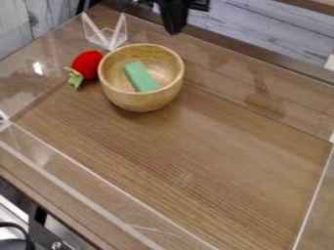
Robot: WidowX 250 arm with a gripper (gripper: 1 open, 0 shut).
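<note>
A wooden bowl (pixel 159 97) sits on the table's upper left part, holding a green block (pixel 141 76). Left of the bowl lies a red object with a green end (pixel 86 65), resembling a strawberry or vegetable. Behind it is a clear, angular plastic object (pixel 104 35). My dark gripper (pixel 174 23) is at the top edge of the view, above and behind the bowl, partly cut off; its fingers are too dark and small to read.
The wooden table (pixel 209 176) is bare across the front and right. Pale plank walls stand at the back and left, and the table's left edge shows at the lower left.
</note>
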